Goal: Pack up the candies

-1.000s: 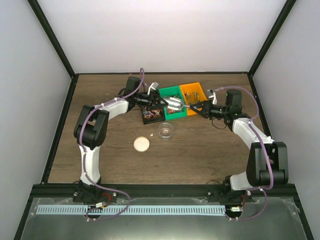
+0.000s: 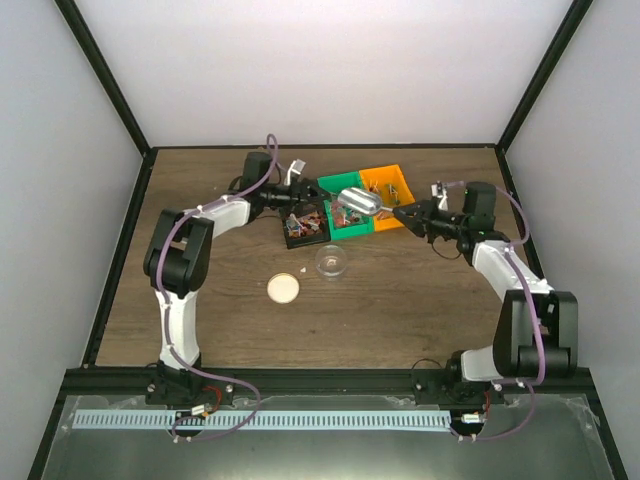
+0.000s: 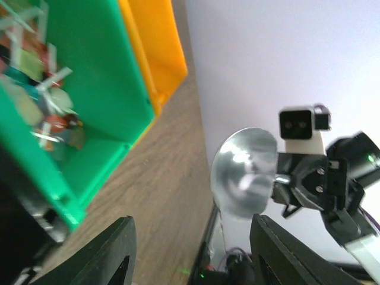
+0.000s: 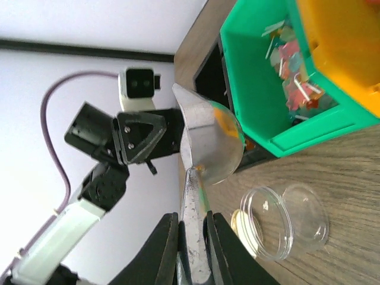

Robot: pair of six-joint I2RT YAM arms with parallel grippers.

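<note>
A metal scoop (image 2: pixel 360 201) hangs above the bins, its handle clamped in my right gripper. In the right wrist view the scoop's bowl (image 4: pixel 217 139) points away from the fingers and shows no candy in it. My left gripper stands open and empty, apart from the scoop. Wrapped candies on sticks (image 3: pixel 47 98) lie in the green bin (image 2: pixel 349 231); the black bin (image 2: pixel 309 240) and the orange bin (image 2: pixel 386 222) hold more. In front of them is a clear round jar (image 2: pixel 331 262), empty as far as I can see.
A pale round lid (image 2: pixel 283 288) rests on the table left of and in front of the jar. Between them lies a small white bit (image 2: pixel 303 269). The table's front and right are bare.
The left gripper has drawn back to the left, off the scoop's bowl. My right gripper has shifted slightly right with the scoop, leaving a gap between the two.
</note>
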